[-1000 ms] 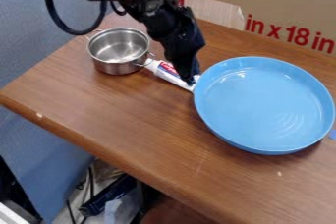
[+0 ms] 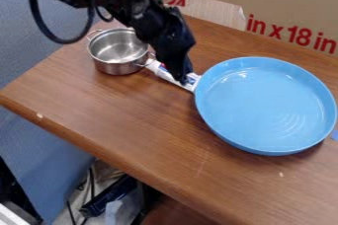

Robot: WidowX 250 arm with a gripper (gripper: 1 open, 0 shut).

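The black gripper [image 2: 180, 71] hangs low over a white tube [image 2: 158, 71] with red print, which lies on the wooden table between a steel pot and a blue plate. The arm hides part of the tube, and whether the fingers are open or shut on it I cannot tell. The steel pot [image 2: 117, 59] stands to the left of the gripper. The large blue plate [image 2: 264, 107] lies to the right, close to the tube's lower end.
The table [image 2: 132, 140] is clear toward the front left. A cardboard box [image 2: 278, 7] stands along the back. The table's left edge drops to clutter below.
My gripper and arm have shifted slightly left, toward the pot. The tube, pot and plate look about where they were.
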